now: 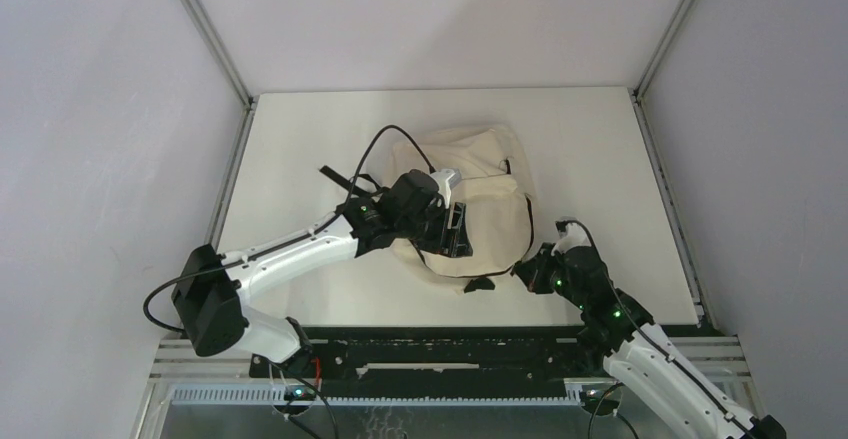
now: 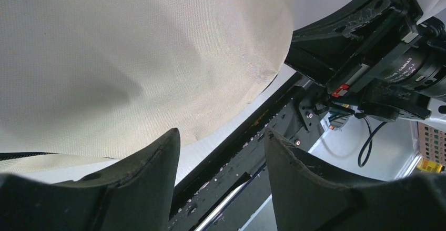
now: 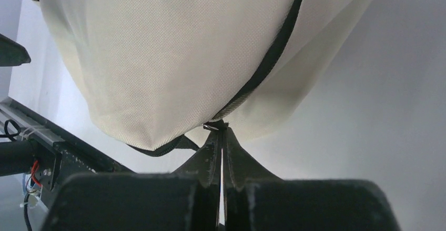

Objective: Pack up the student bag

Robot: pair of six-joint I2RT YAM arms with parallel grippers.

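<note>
A cream bag [image 1: 490, 224] with black zipper edging lies on the white table. Over its left part hangs my left gripper [image 1: 458, 231]; in the left wrist view its fingers [image 2: 152, 162] stand wide apart with only table edge showing in the gap. My right gripper is shut at the bag's lower right corner. Right at its fingertips, a small black zipper pull [image 3: 214, 125] shows at the end of the black zipper [image 3: 273, 54]; whether it is pinched between them I cannot tell. The left arm hides part of the bag.
A black strap [image 1: 345, 181] reaches out left of the bag, and a black tab [image 1: 479, 284] sticks out at its front. Bare table [image 1: 590, 149] lies to the right. The table's front edge is close to both arms.
</note>
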